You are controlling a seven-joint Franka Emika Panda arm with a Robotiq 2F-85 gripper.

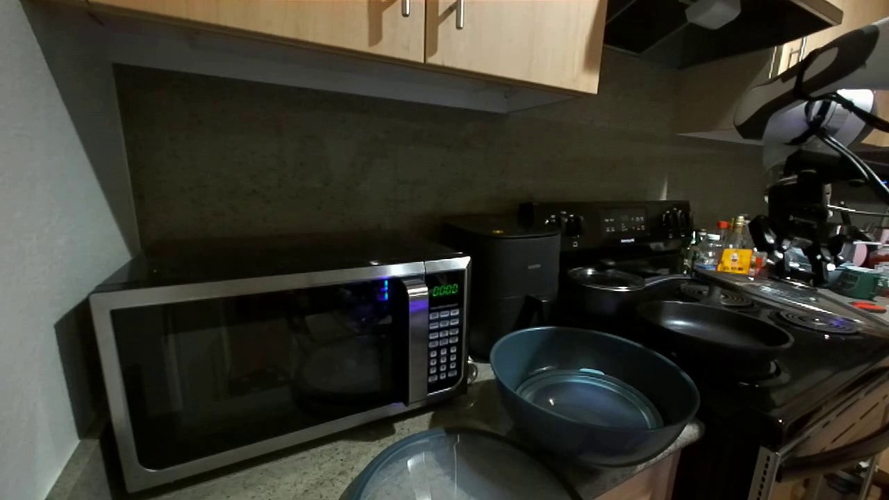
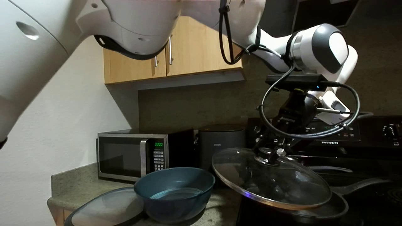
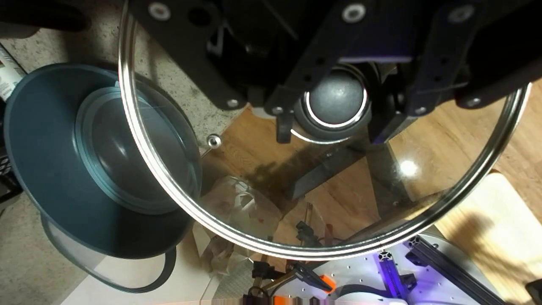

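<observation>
My gripper (image 2: 268, 161) is shut on the knob (image 3: 338, 99) of a round glass lid (image 2: 271, 184) with a metal rim. In exterior view 2 the lid hangs tilted in front of a black frying pan (image 2: 320, 212). Exterior view 1 catches the lid (image 1: 779, 292) nearly edge-on, up and to the right of the frying pan (image 1: 715, 328), whose inside is largely exposed. Through the glass, the wrist view shows the floor and the counter's edge. One finger stands on each side of the knob.
A large teal pot (image 1: 596, 396) stands uncovered on the counter, with another glass lid (image 1: 462, 467) beside it. A smaller lidded pot (image 1: 605, 287) sits at the back of the stove. The microwave (image 1: 283, 367) and a black air fryer (image 1: 504, 279) line the wall; bottles (image 1: 733, 250) stand beyond the stove.
</observation>
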